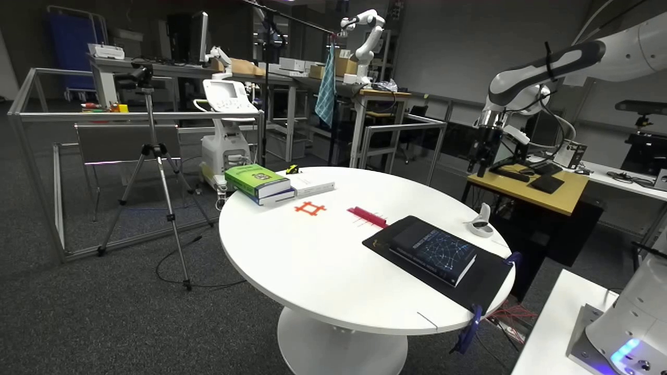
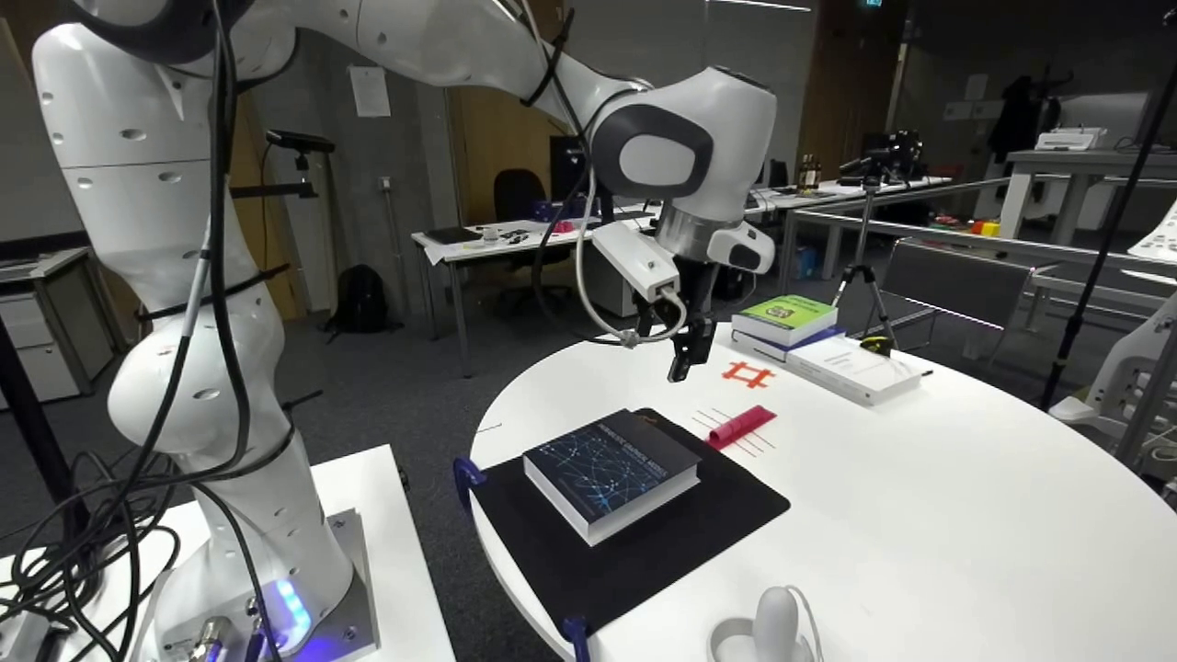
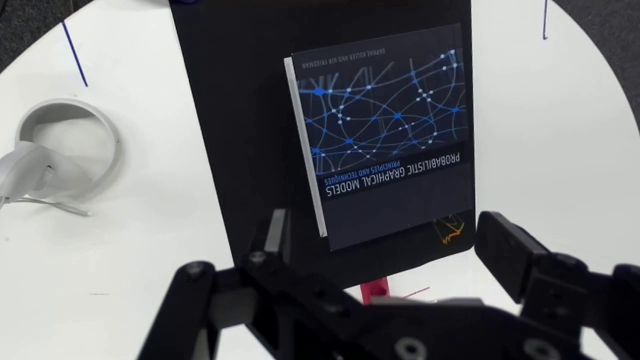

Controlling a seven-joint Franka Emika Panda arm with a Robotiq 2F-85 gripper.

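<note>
A dark blue book, titled Probabilistic Graphical Models, lies flat on a black mat on the white round table. High over the table, my gripper stands open, its fingers wide apart with nothing between them. Seen from the wrist, the book lies beyond the fingertips, clear of both. In exterior view 2 the gripper points down, well above the tabletop. A red holder lies just past the mat's edge. A green book rests on a blue one, with a white book beside them.
Near the mat, a white ring-shaped controller stands on the table. Blue clamps grip the mat at the table's rim. Orange tape marks a square near the stacked books. Much of the tabletop is bare.
</note>
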